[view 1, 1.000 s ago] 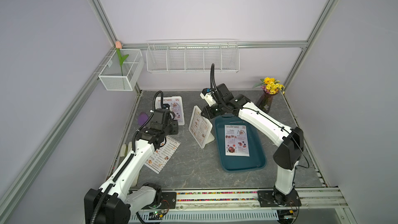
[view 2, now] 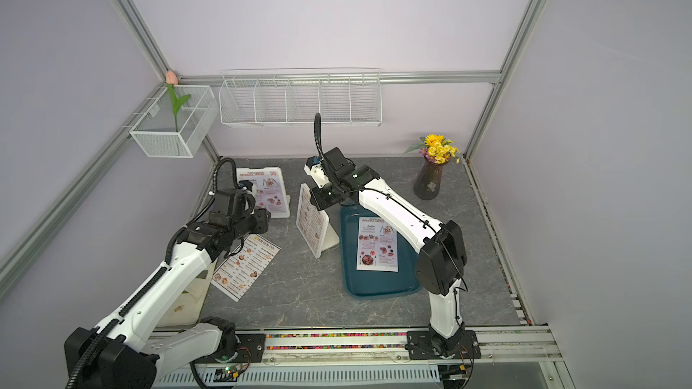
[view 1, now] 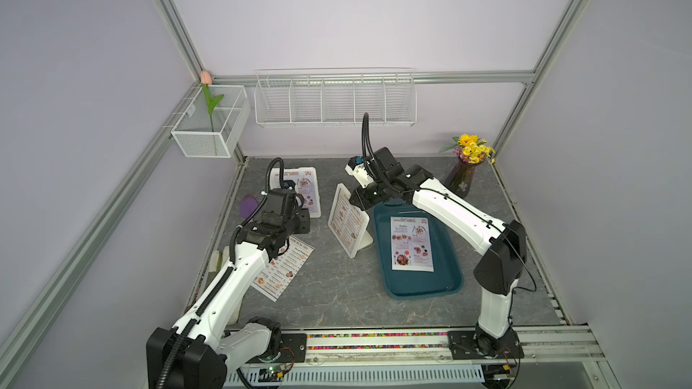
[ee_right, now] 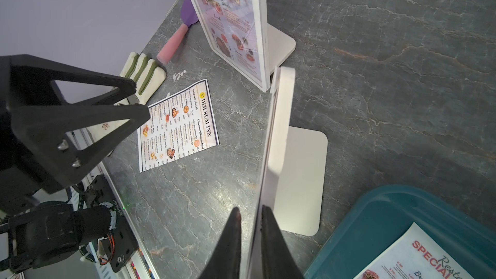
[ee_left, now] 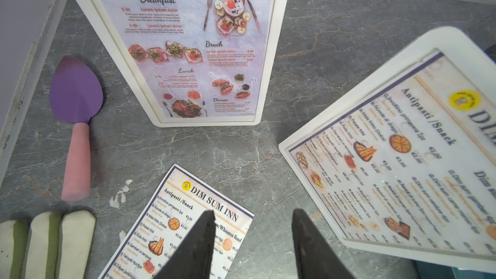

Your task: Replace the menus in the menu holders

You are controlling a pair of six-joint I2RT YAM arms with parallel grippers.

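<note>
In the left wrist view a white menu holder (ee_left: 264, 72) with a breakfast menu stands at the back. A second white holder (ee_left: 361, 237), tilted in that view, shows a Dim Sum menu. A loose Dim Sum sheet (ee_left: 178, 222) lies on the table. My left gripper hovers above beside that sheet, open, with nothing between its fingers. In the right wrist view my right gripper is part open over the second holder's edge. One finger overlaps the panel in view; whether it touches is unclear. Another menu sheet (view 1: 412, 243) lies in the teal tray (view 1: 389, 284).
A purple spatula (ee_left: 76, 90) and a pale, green-striped object (ee_left: 49, 242) lie at the left edge. A vase of yellow flowers (view 1: 461, 175) stands at the back right. Wire baskets (view 1: 336, 101) hang on the back wall. The front-middle table is clear.
My right arm's gripper end has shifted slightly to the left near the second holder. The left arm, holders and sheets look unchanged.
</note>
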